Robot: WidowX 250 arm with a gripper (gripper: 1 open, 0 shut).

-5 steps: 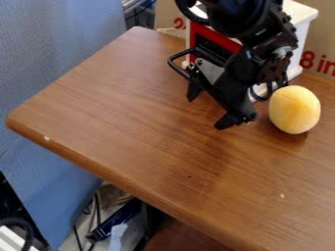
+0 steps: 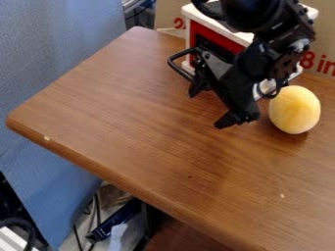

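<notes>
My black gripper hangs low over the wooden table, angled down, its two fingers spread apart, one toward the left and one lower at the right, with nothing seen between them. A pale yellow, egg-shaped object rests on the table just right of the gripper, apart from it. Behind the arm stands a white and red box with a dark handle, partly hidden by the arm.
A cardboard box fills the back right. The left and near parts of the tabletop are clear. Beyond the table's left edge are a blue partition and cables on the floor.
The arm and gripper have shifted very slightly to the right. The yellow object and the table look unchanged.
</notes>
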